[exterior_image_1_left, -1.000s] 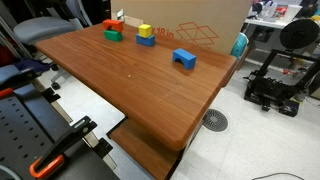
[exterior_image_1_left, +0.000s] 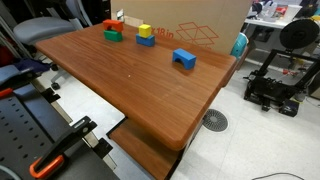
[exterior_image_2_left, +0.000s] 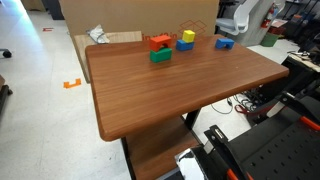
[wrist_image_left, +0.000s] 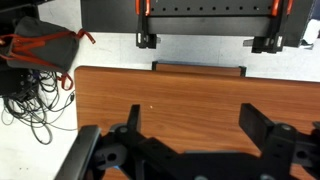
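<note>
On the wooden table (exterior_image_1_left: 140, 85) stand small toy blocks. A red block (exterior_image_2_left: 160, 42) rests on a green block (exterior_image_2_left: 160, 56). Beside them, a yellow block (exterior_image_1_left: 145, 30) sits on a blue block (exterior_image_1_left: 146, 41). A separate blue arch-shaped block (exterior_image_1_left: 184, 58) lies alone on the tabletop. My gripper shows only in the wrist view, its black fingers (wrist_image_left: 132, 128) wide apart over bare wood near a table edge. Nothing is between them, and no block appears in that view.
A cardboard panel (exterior_image_1_left: 185, 18) stands behind the blocks. White floor (wrist_image_left: 113, 52) separates the table from a black base surface (wrist_image_left: 205, 24) with orange-handled clamps. Cables (wrist_image_left: 38, 105) lie on the floor beside the table. Much of the tabletop is clear.
</note>
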